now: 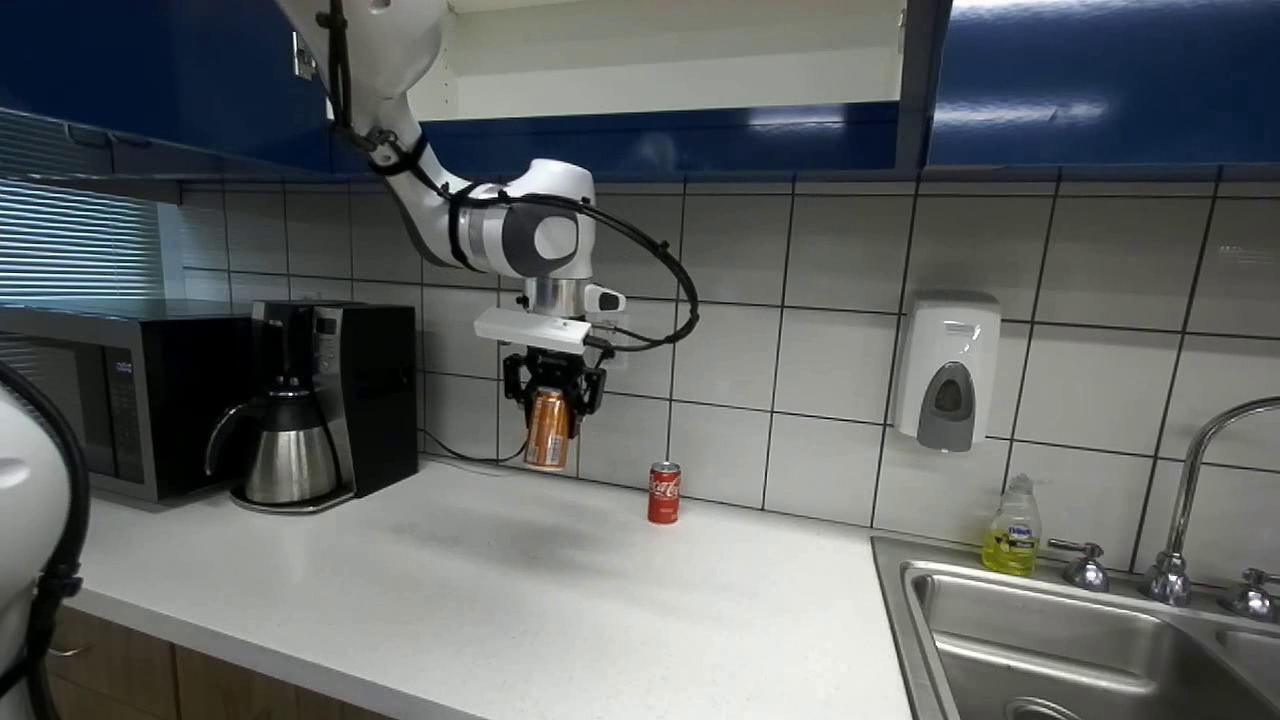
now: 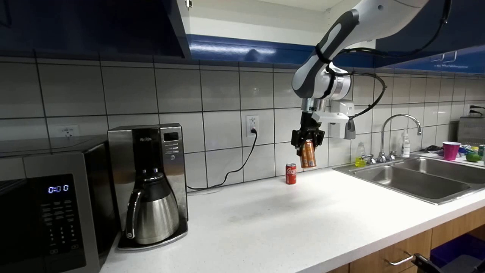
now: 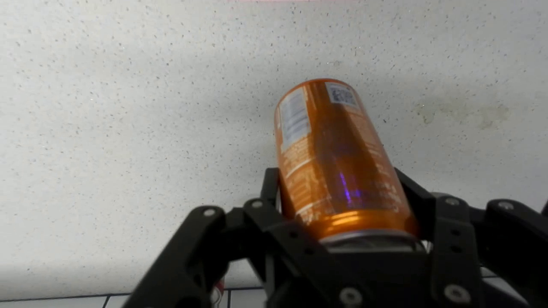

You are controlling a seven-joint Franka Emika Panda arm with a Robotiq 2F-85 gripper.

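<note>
An orange can (image 1: 548, 430) hangs above the counter, slightly tilted, with my gripper (image 1: 554, 390) shut on its upper part. From the other side, the same can (image 2: 308, 154) shows under the gripper (image 2: 309, 141), clear of the counter. In the wrist view the orange can (image 3: 339, 154) lies between the black fingers, its barcode side visible and its far end free. A red Coca-Cola can (image 1: 663, 493) stands upright on the counter near the tiled wall. Only a sliver of that red can shows at the bottom of the wrist view.
Above the arm is an open cabinet shelf (image 1: 672, 60) with a blue lower edge (image 1: 672, 138). A coffee maker (image 1: 372, 384) and microwave (image 2: 54, 200) stand to the left. The sink (image 1: 1080, 636) and a soap bottle (image 1: 1014, 528) are at right. The counter's middle (image 2: 282, 227) is bare.
</note>
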